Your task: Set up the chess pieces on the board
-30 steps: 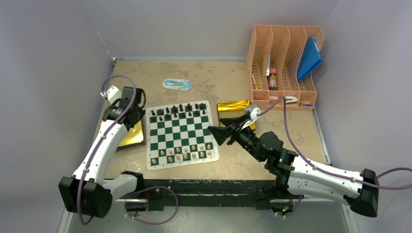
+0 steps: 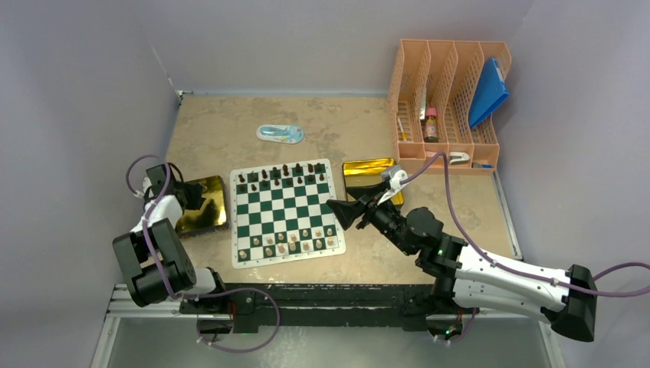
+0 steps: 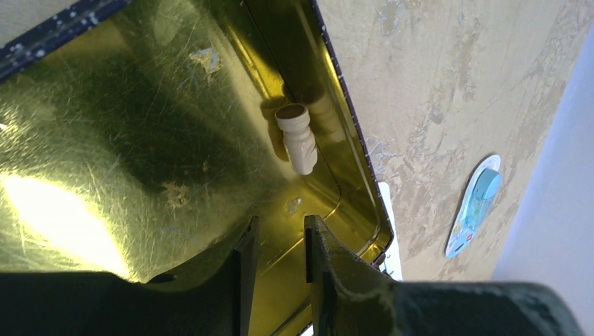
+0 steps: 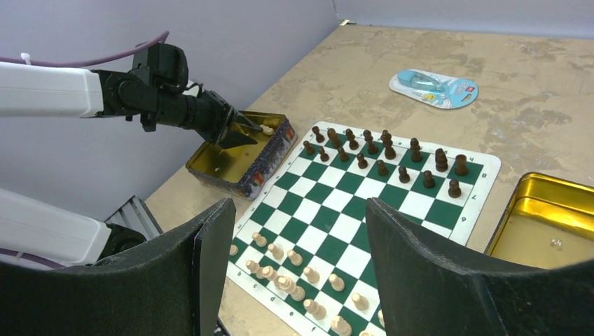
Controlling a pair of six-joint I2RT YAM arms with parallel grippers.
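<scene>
A single white chess piece (image 3: 298,140) lies on its side in the left gold tray (image 3: 105,126), near its wall. My left gripper hangs open over that tray, short of the piece. The board (image 2: 282,208) carries dark pieces (image 4: 389,150) along the back and light pieces (image 4: 314,308) along the front. My right gripper is open above the table right of the board's middle, holding nothing.
A second gold tray (image 4: 539,231) sits right of the board. A blister pack (image 2: 280,133) lies behind the board. A peach organiser (image 2: 410,77) stands back right. The back-left table is clear.
My left gripper has moved down and left from beside the board, and is now over the left tray. The right arm is nearly still.
</scene>
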